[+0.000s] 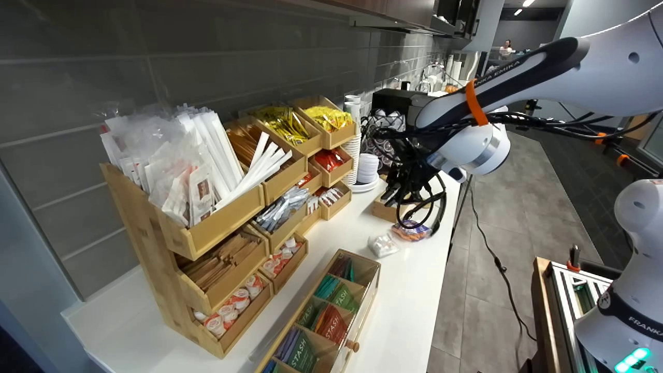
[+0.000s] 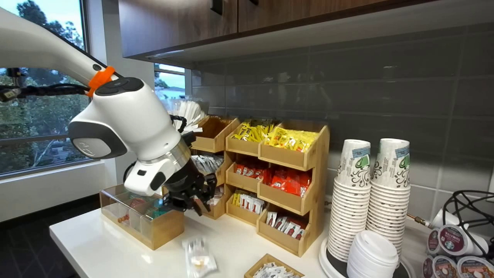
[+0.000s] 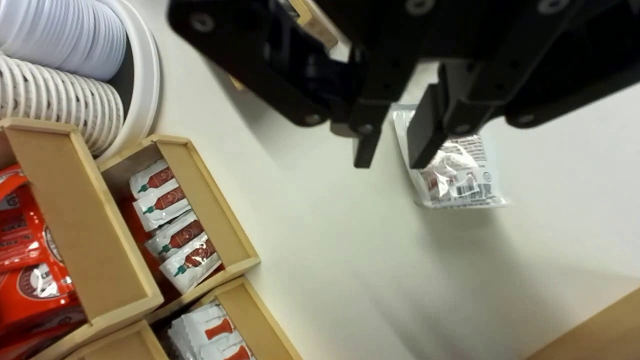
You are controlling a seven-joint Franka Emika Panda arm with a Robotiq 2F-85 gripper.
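Note:
A clear plastic packet with white and printed contents lies on the white counter (image 1: 398, 292), seen as a packet (image 1: 383, 245) in exterior view 1 and a packet (image 2: 199, 259) in exterior view 2. In the wrist view the packet (image 3: 462, 171) is below and partly behind the right finger. My gripper is above the counter with its fingers apart and nothing between them. Exterior view 2 has the gripper (image 2: 203, 202) in front of the wooden rack, near the tea box; cables hide most of it in exterior view 1.
The tiered wooden rack (image 2: 322, 185) of condiments lines the wall. A glass-fronted tea box (image 1: 366, 287) stands near the packet. Farther along are a small wooden tray (image 2: 253, 271), a purple-orange packet (image 1: 410, 231) and stacked cups (image 2: 350, 208). Bare counter surrounds the clear packet.

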